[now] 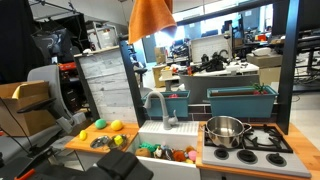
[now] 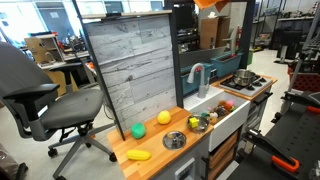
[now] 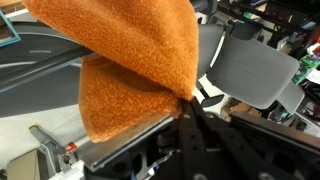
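An orange cloth (image 1: pixel 150 18) hangs in the air high above the counter, its upper part cut off by the top edge of exterior view 1. Across the upper left of the wrist view, the same cloth (image 3: pixel 130 80) spreads out and reaches the tips of my gripper, which is shut on it. In exterior view 2 only a bit of the cloth (image 2: pixel 207 4) shows at the top edge. Exterior view 1 does not show the gripper.
Below stand a sink (image 1: pixel 165 141) with several colourful items in it, a faucet (image 1: pixel 160 105), a steel pot (image 1: pixel 226 131) and a stove (image 1: pixel 262 150). A grey-white board (image 1: pixel 110 85) rises at the left. Toy fruit and metal bowls (image 2: pixel 174 140) lie on the wooden counter (image 2: pixel 140 168).
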